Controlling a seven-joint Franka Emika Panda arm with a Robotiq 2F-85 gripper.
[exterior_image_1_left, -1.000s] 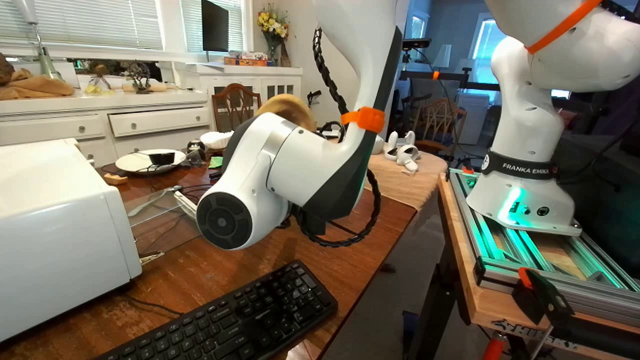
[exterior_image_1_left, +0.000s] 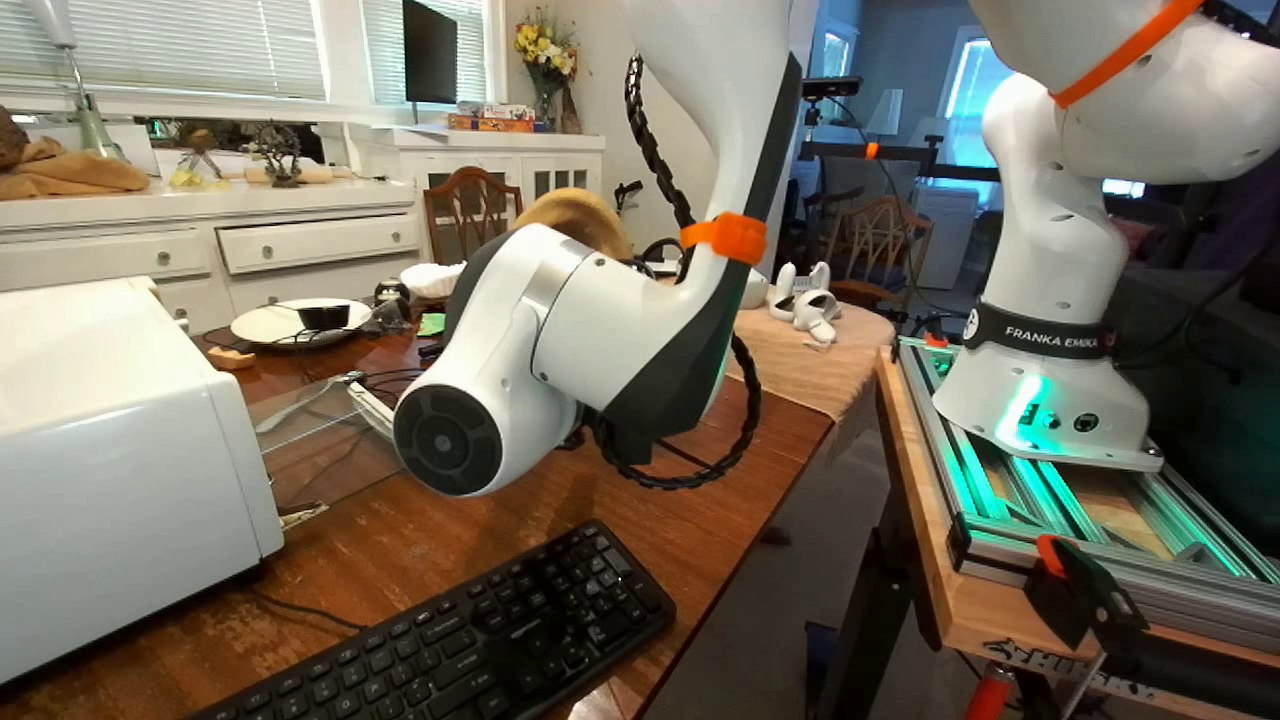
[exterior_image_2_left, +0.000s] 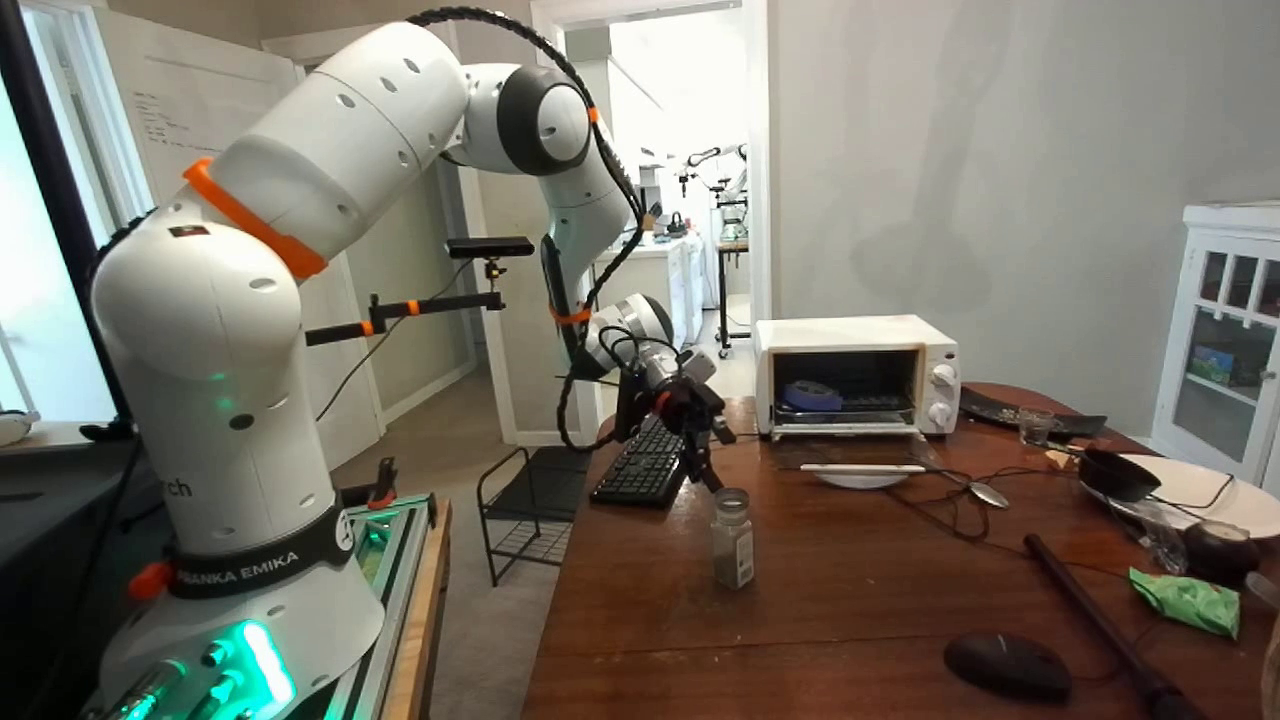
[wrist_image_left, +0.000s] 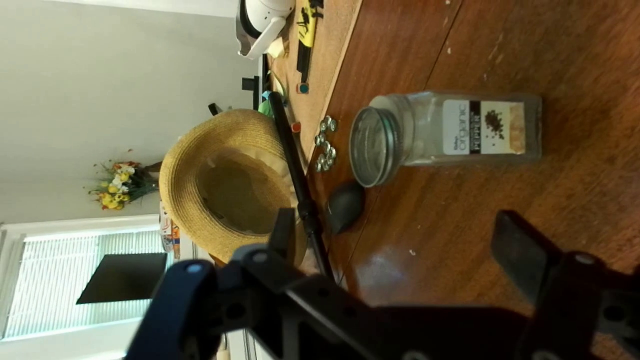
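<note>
A clear glass pepper jar (wrist_image_left: 429, 132) with a printed label stands upright on the wooden table; the wrist view shows it sideways. Its top is a metal-rimmed ring, and the glass looks empty or nearly so. My gripper is open, its two black fingers spread wide with nothing between them. In exterior view 2 the gripper (exterior_image_2_left: 708, 462) hangs angled down just behind and above the jar (exterior_image_2_left: 733, 540), apart from it as far as I can tell. My arm's wrist hides both gripper and jar in exterior view 1.
A black keyboard (exterior_image_2_left: 645, 462) lies behind the gripper, near a white toaster oven (exterior_image_2_left: 858, 378) with its door down. A mouse (exterior_image_2_left: 1005, 666), a black rod (exterior_image_2_left: 1104, 624) and a green packet (exterior_image_2_left: 1185, 600) lie to the right. Bare table surrounds the jar.
Almost nothing differs in exterior view 1; the arm's wrist end sits a hair higher than before.
</note>
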